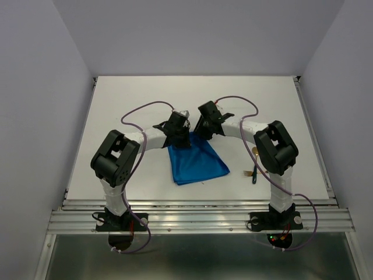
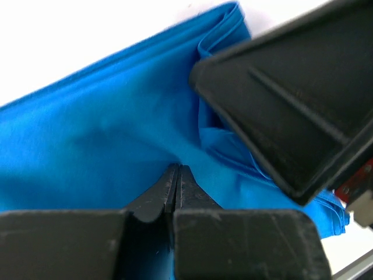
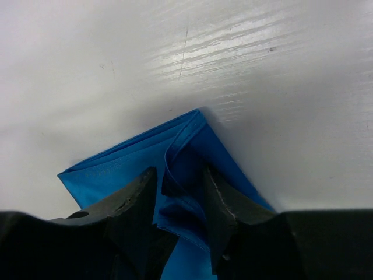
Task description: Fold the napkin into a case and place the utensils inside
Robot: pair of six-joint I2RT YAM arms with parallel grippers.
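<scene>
The blue napkin [image 1: 195,166] lies at the middle of the table, its upper part folded narrowly along the edge in the right wrist view [image 3: 111,175]. My left gripper [image 1: 185,140] is down on the napkin's upper left; in the left wrist view its fingertips [image 2: 178,181] meet over the cloth, and whether anything is between them is hidden. My right gripper [image 1: 201,131] is at the upper corner; in the right wrist view its fingers [image 3: 131,210] stand apart around a folded ridge of cloth.
Gold-coloured utensils, a dark-handled spoon [image 1: 255,150] and a fork [image 1: 249,173], lie to the right. The back and left of the table are clear.
</scene>
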